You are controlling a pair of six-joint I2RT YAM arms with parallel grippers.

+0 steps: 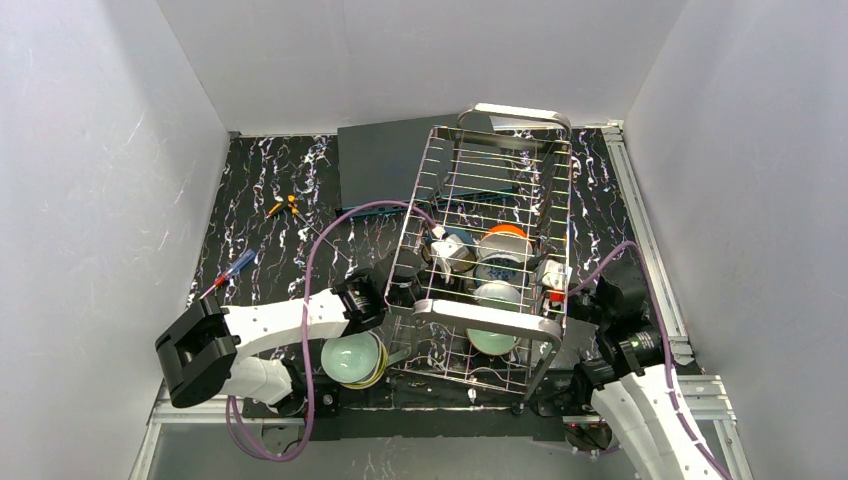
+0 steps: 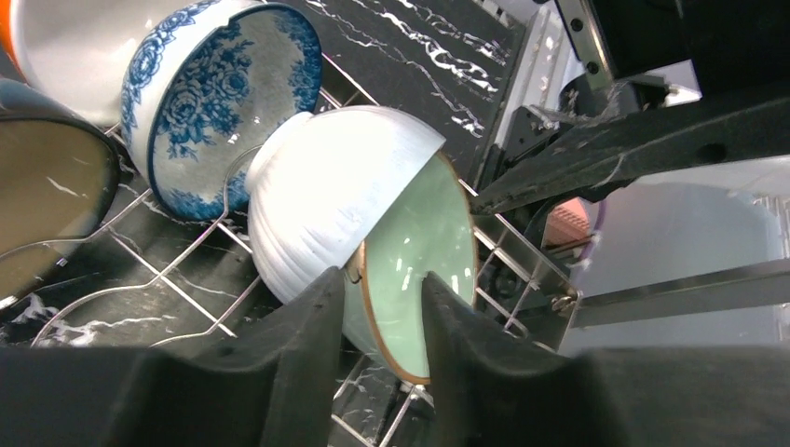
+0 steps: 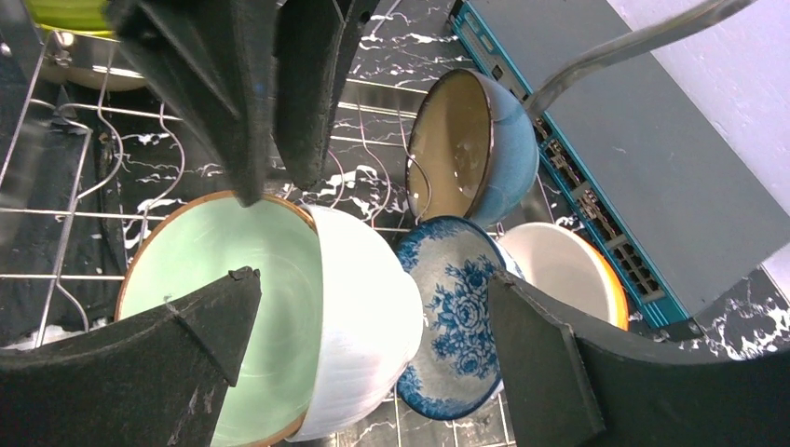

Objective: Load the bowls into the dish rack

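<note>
A white bowl and a green bowl sit tilted on their sides in the rack's lower tier, between a blue floral bowl (image 3: 452, 326) and open wire space. Beyond are a blue-brown bowl (image 3: 508, 149) and an orange-rimmed bowl (image 3: 559, 270). My left gripper is part open over the green bowl's rim, its fingertips blurred; whether they touch it is unclear. My right gripper stands open above the green and floral bowls, nothing between its fingers. In the top view, stacked bowls (image 1: 350, 357) lie left of the rack.
The rack (image 1: 480, 320) has an upper wire tier over both grippers. A dark flat case (image 1: 390, 160) lies behind it. Pliers (image 1: 283, 205) and a screwdriver (image 1: 240, 262) lie on the left of the marble surface.
</note>
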